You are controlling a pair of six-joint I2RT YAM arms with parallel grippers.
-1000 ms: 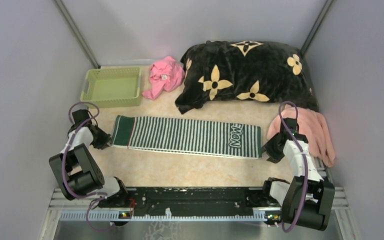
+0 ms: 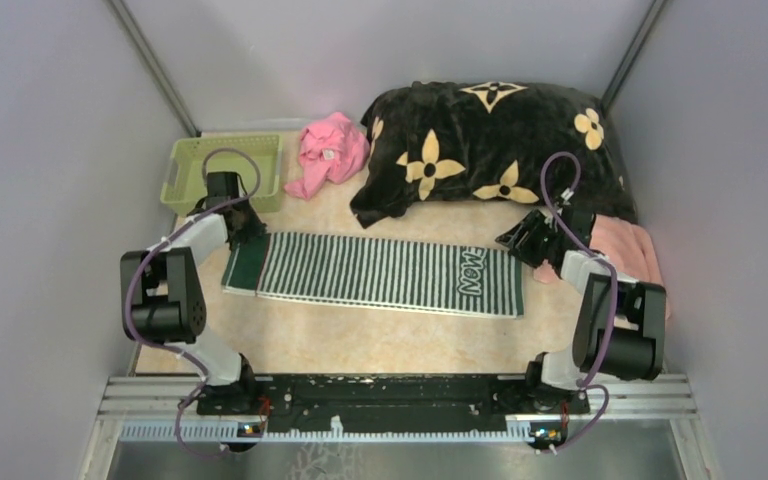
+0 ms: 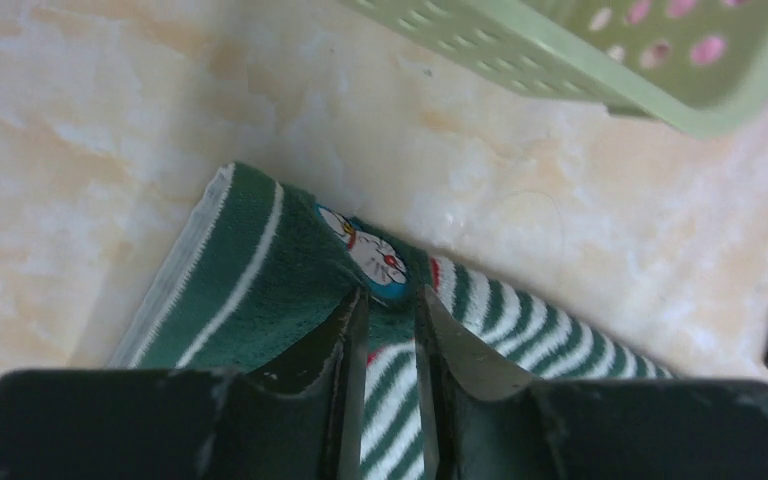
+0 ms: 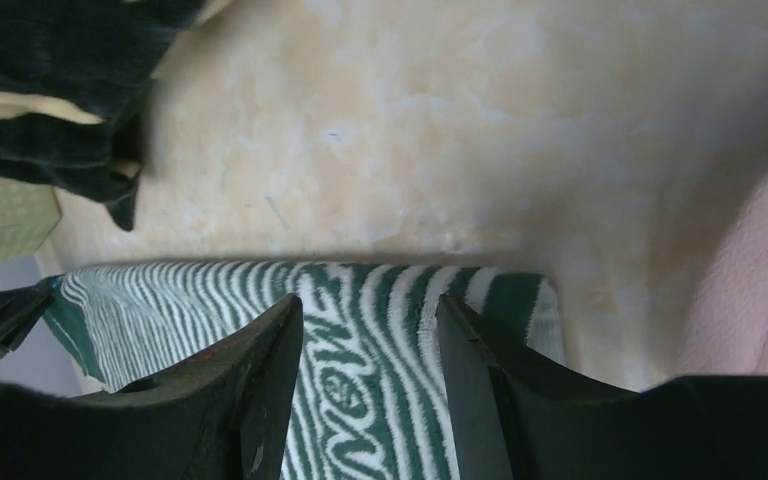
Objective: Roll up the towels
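Note:
A long green-and-white striped towel (image 2: 360, 270) lies flat across the table, its dark green band at the left end. My left gripper is at the top-left corner of that band, fingertips close together on the fabric, which looks dented there; whether cloth is between them is unclear. My right gripper stands open above the far edge of the right end, beside the "WOW" lettering, nothing held.
A green basket (image 2: 175, 185) is behind my left gripper, a pink cloth (image 2: 330, 150) beside it. A black patterned cushion (image 2: 470, 130) fills the back right; a peach towel (image 2: 630, 250) lies at right. The front table strip is clear.
Both arms have moved up and inward from the table's sides to the far corners of the striped towel, the left one onto its green band.

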